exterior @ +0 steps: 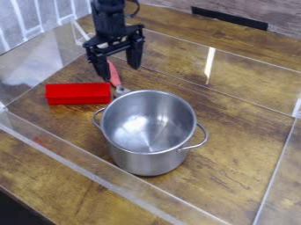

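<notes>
My black gripper [115,58] hangs at the top centre of the view, open, its fingers pointing down over a red handle [112,72] of a utensil whose metal end reaches toward the pot. A red block [77,93] lies to the left of the utensil. A large steel pot [150,132] with two side handles stands in the middle foreground, empty as far as shows.
The wooden table [241,123] is bare to the right and at the lower left. Clear panels edge the work area on the left and right. Free room lies behind and right of the pot.
</notes>
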